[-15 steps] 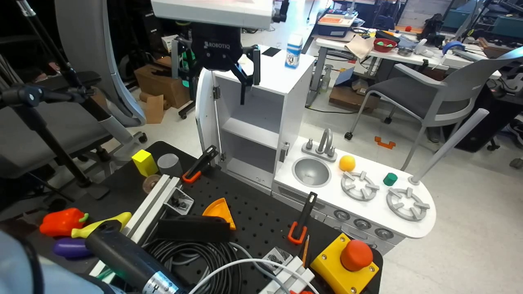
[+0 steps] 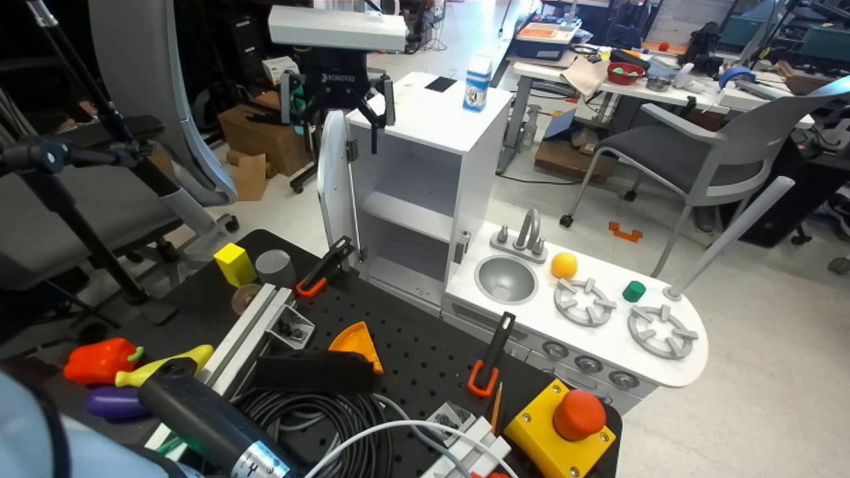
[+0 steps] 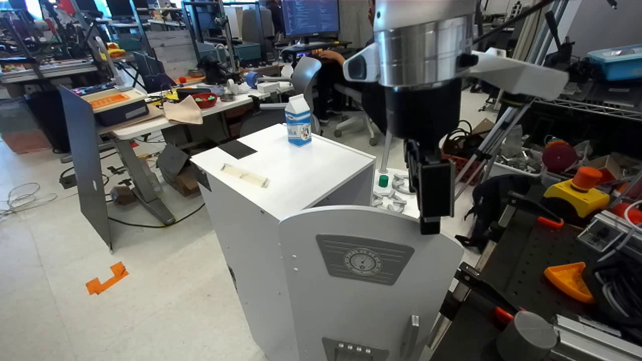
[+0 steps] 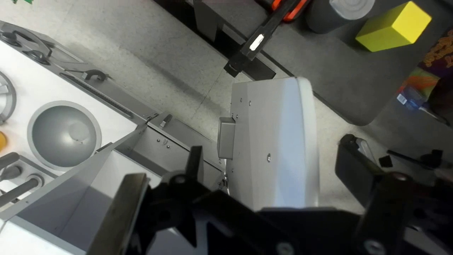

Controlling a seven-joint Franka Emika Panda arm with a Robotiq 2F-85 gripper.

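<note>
My gripper (image 2: 339,137) is open above the top edge of the white cabinet door (image 2: 335,183). In the wrist view, one black fingertip (image 4: 195,162) shows on the cabinet side and the other fingertip (image 4: 354,170) lies beyond the door's far side. The door (image 4: 276,140) appears between them, with clear gaps on both sides. Swung wide, the door exposes the shelves of the white cabinet (image 2: 418,211). From behind, the door (image 3: 361,301) shows a grey dial panel and a handle (image 3: 411,337) low down. Contact between the fingers and the door cannot be made out.
A blue-and-white milk carton (image 2: 477,83) stands on the cabinet top. Beside the cabinet is a toy counter with a sink (image 2: 507,279), an orange ball (image 2: 564,265) and burners. The black perforated table (image 2: 414,350) carries clamps, cables, toy vegetables and a yellow block (image 2: 236,264).
My gripper has moved left and farther from the exterior camera, from in front of the cabinet opening to over the door. The door and the other objects look unmoved.
</note>
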